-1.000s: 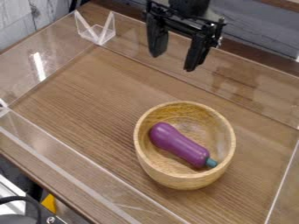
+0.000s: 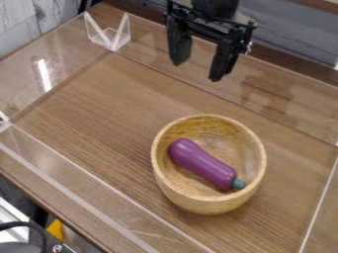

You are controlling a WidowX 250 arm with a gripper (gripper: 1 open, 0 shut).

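A tan bowl (image 2: 208, 198) sits in the lower middle of the wooden surface, holding a purple eggplant-like object (image 2: 201, 159) with a teal tip, lying diagonally. Above it, at the top centre, the black gripper (image 2: 204, 53) hangs over the wood, apart from the bowl. Its two fingers point downward; they stand wide apart with nothing between them.
A clear plastic piece (image 2: 110, 33) stands at the back left. The wooden surface (image 2: 86, 109) is mostly clear left and right of the bowl. Cables and a small yellow item lie at the lower left edge.
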